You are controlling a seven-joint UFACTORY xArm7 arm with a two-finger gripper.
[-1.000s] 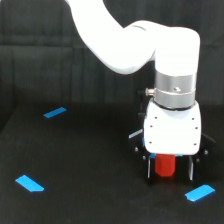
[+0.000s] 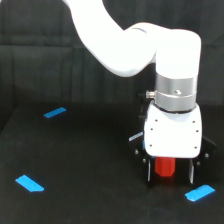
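Note:
A small red object (image 2: 165,167) is below the white hand of my arm, at the lower right of the camera view. My gripper (image 2: 170,178) points down over it, its thin dark fingers on either side. The fingers stand wide apart, and a dark gap shows between the red object and the right finger (image 2: 191,172). The upper part of the red object is hidden behind the hand. Whether its underside touches the table cannot be made out.
Strips of blue tape lie on the black table: one at the far left (image 2: 55,112), one at the near left (image 2: 29,184), one right of the gripper (image 2: 200,192). A dark shape, hard to make out, is behind the hand. The table's left and middle are otherwise clear.
The hand has come down very slightly over the red object.

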